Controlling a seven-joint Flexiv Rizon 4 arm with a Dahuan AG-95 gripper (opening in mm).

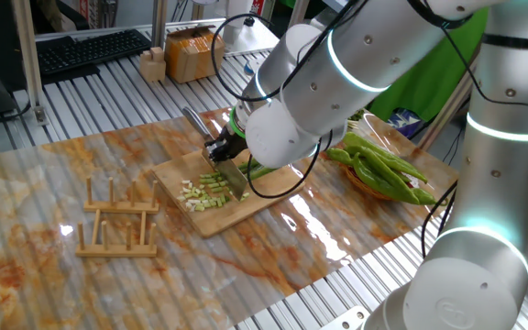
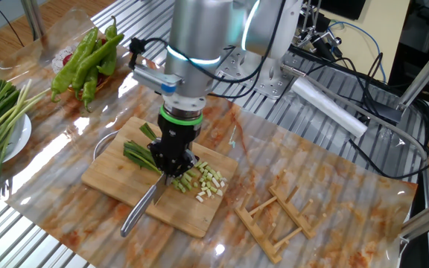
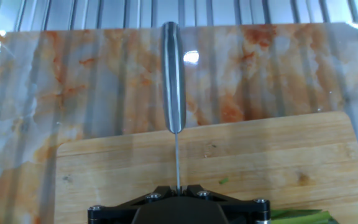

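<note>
My gripper [image 1: 216, 149] is shut on a knife, whose grey handle [image 3: 173, 81] sticks out past the fingers toward the board's far long edge in the wrist view. Its broad blade [image 1: 234, 180] stands upright on or just over the wooden cutting board [image 2: 114, 184]; contact cannot be told. Cut green-and-white scallion pieces [image 2: 210, 181] lie scattered on one side of the blade. On the other side are longer green stalks [image 2: 137, 155], partly hidden by the gripper in exterior view 2.
A wooden peg rack [image 1: 117, 250] stands beside the board. Green peppers [image 1: 383, 172] fill a basket on the opposite side, near a white plate of whole scallions [image 2: 0, 123]. Marbled table surface is clear in front of the board.
</note>
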